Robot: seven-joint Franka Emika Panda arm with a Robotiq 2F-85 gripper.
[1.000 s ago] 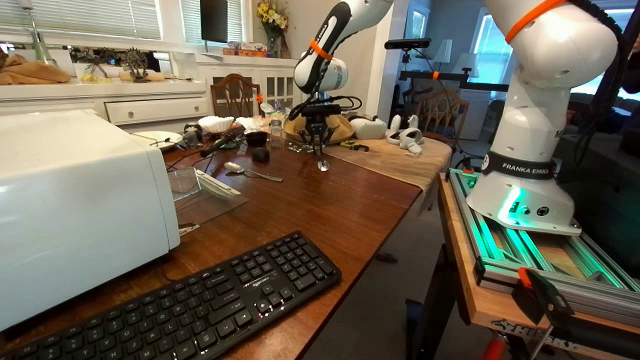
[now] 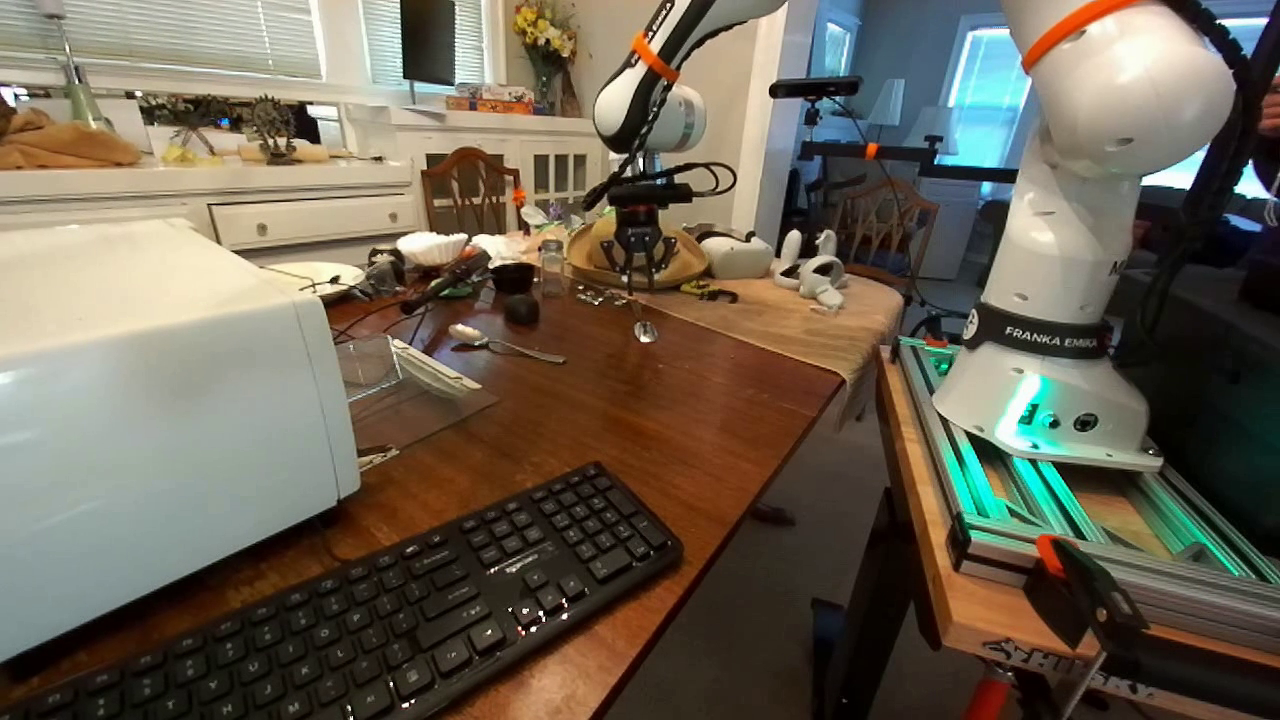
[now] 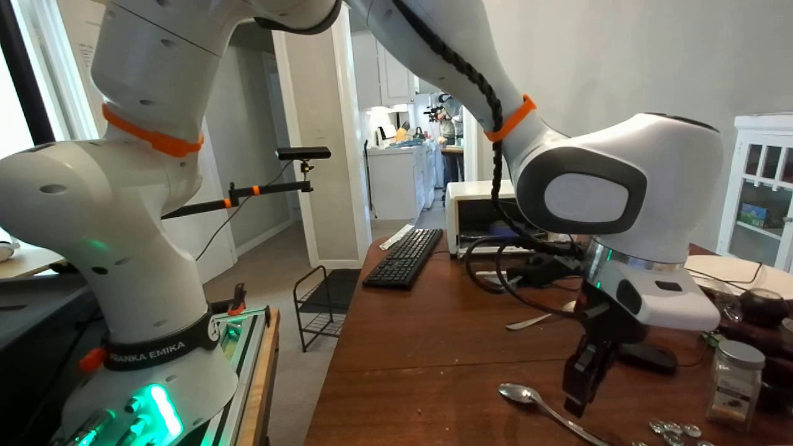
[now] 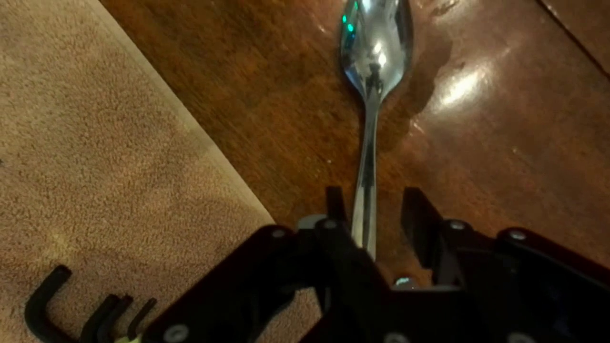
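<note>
A metal spoon [image 4: 377,57] lies on the wooden table in the wrist view, bowl at the top and handle running down between my fingers. My gripper is open, one finger on each side of the handle, with gaps showing. In exterior view 1 the gripper [image 2: 636,258] hangs over the handle end of the spoon [image 2: 645,332]. Exterior view 2 shows the gripper [image 3: 576,397] close to the handle of the spoon [image 3: 520,394]; the handle's far end is cut off by the frame.
A second spoon [image 2: 528,352] with something white in its bowl lies nearby. On the tan cloth [image 4: 114,143] are black hex keys [image 4: 45,303] at the wrist view's lower left. A glass jar [image 3: 736,383] and clear beads [image 3: 673,428] stand close by. Bare table lies toward the keyboard [image 2: 480,576].
My gripper has risen a little above the table in exterior view 1. The spoon's bowl stays in almost the same place, and more of its handle shows below the fingers.
</note>
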